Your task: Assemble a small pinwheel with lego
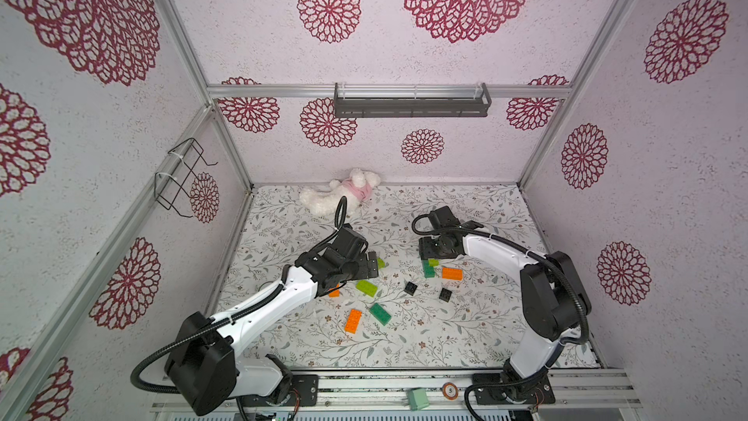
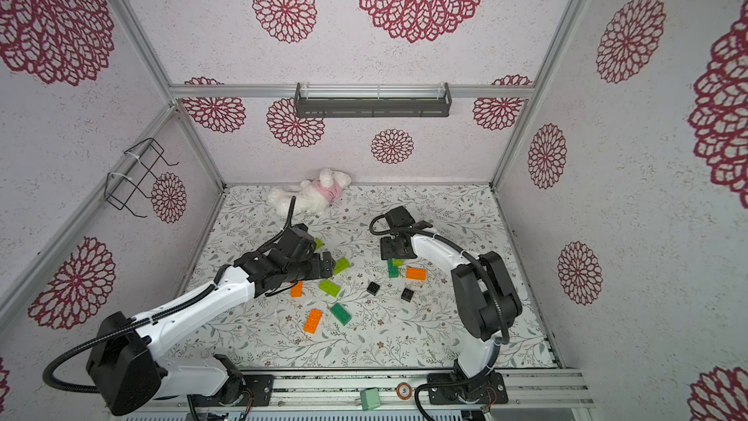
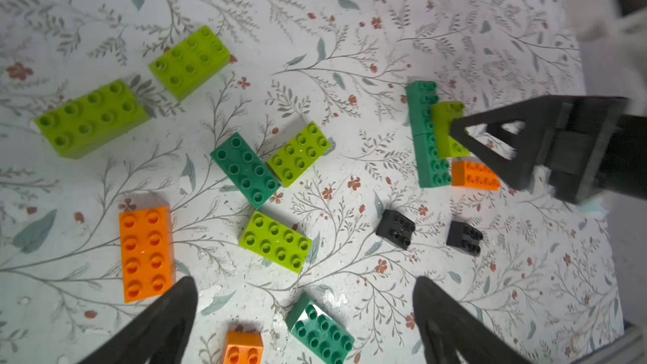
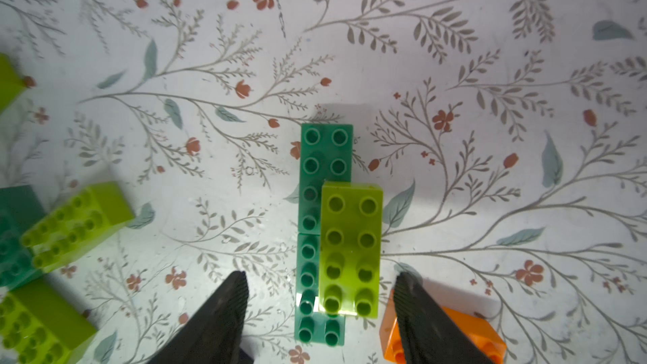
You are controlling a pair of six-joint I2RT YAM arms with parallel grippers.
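In the right wrist view two dark green bricks lie end to end, with a lime brick over part of their length. My right gripper is above this group, its fingers apart at either side. My left gripper hangs over loose bricks, open and empty; below it in its wrist view are lime bricks, a green brick and an orange brick.
An orange brick and two black blocks lie near the right gripper. A plush toy lies at the back. The front of the table is fairly clear.
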